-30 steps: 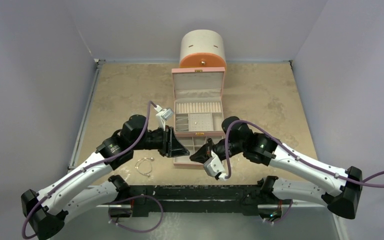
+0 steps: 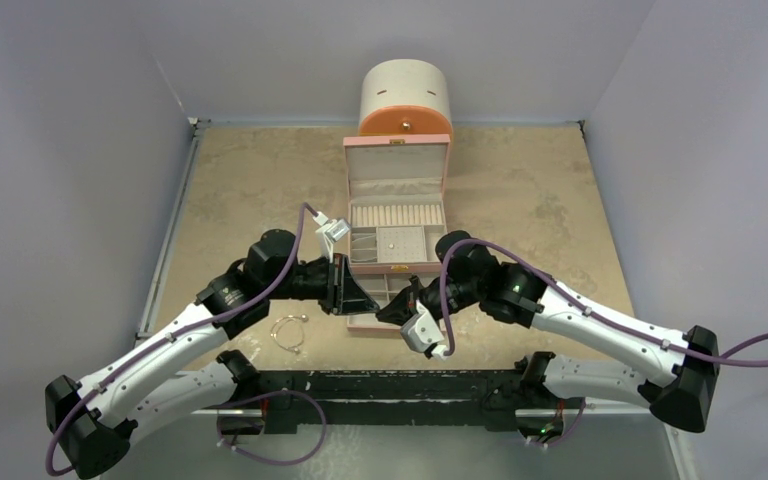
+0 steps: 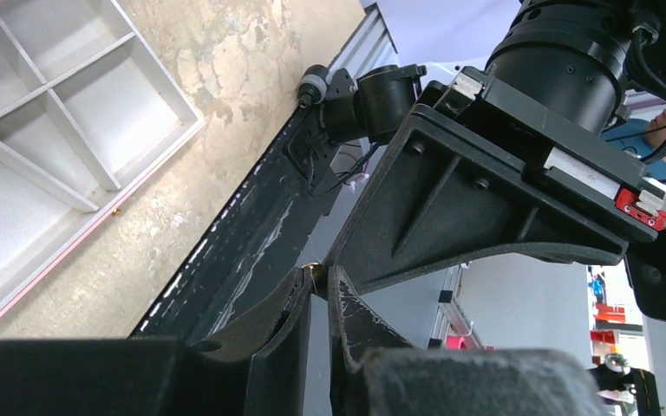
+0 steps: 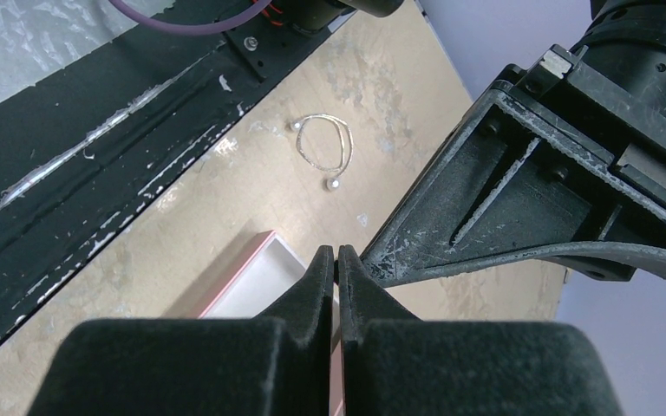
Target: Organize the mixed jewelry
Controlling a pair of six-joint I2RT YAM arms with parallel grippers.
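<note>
Over the pulled-out drawer [image 2: 359, 322] of the pink jewelry box [image 2: 397, 140], my two grippers meet tip to tip. The left gripper is slightly open, a narrow gap showing between its fingers. A tiny gold piece [image 3: 313, 269] shows at its fingertips, against the tip of the other gripper; which one bears it I cannot tell. My right gripper is shut, its fingers pressed together, with nothing clear between them. On the table at left lies a bracelet [image 2: 289, 334] with pearl-like ends, also in the right wrist view.
The box's lid stands open, showing ring rolls [image 2: 397, 215] and a pad [image 2: 400, 243] with a small stud-like item. A white and orange round container [image 2: 405, 95] stands behind. The right side of the table is clear.
My right gripper has moved slightly left, coming up against the left gripper's tip. The left arm is nearly still; box and bracelet have not moved.
</note>
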